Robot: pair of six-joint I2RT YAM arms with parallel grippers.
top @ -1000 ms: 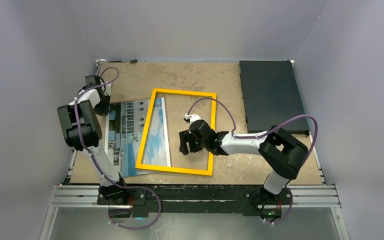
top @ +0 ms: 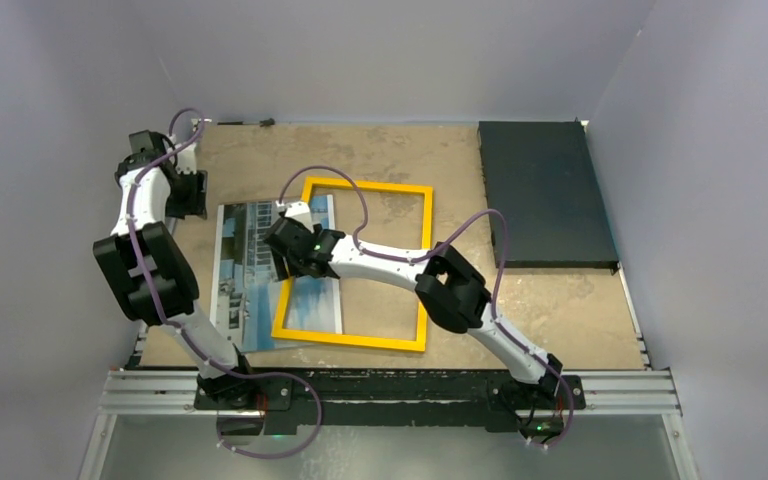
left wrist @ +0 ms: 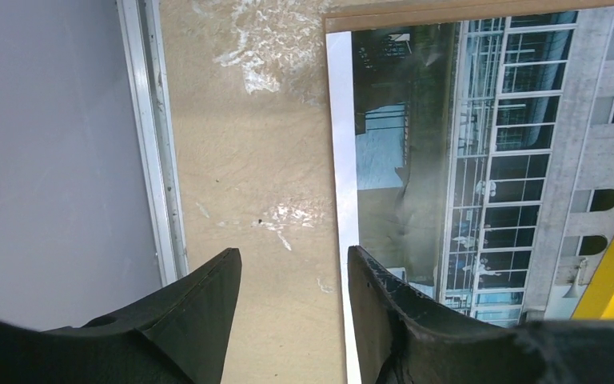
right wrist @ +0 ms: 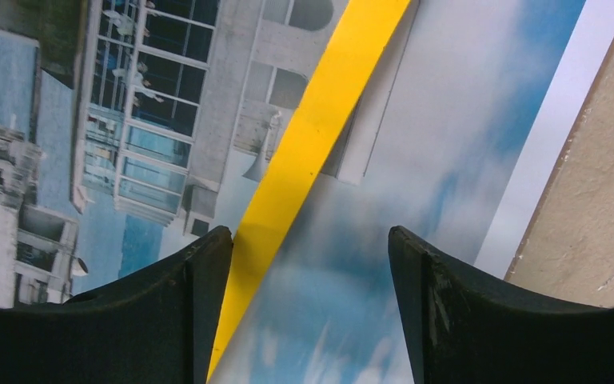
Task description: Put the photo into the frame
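The photo [top: 232, 300], a blue-and-grey picture with a white border, lies flat on the left half of the table. Across its right part rests the yellow frame [top: 356, 341], its left bar over the photo. At the photo's left edge my left gripper stands open, with nothing between its fingers; in that view one fingertip overlaps the white border. My right gripper is open above the frame's left bar and the photo. The yellow bar passes near its left finger in the right wrist view; whether they touch I cannot tell.
A large dark panel [top: 548, 195] lies at the right of the tan table [top: 505, 320]. A brown strip [left wrist: 480, 16] runs along the photo's far edge in the left wrist view. Grey walls close in the left, back and right. Table inside the frame's right part is bare.
My right gripper has travelled left, from inside the frame to its left bar. The left gripper has drifted a little left, away from the photo. Frame and photo stay put.
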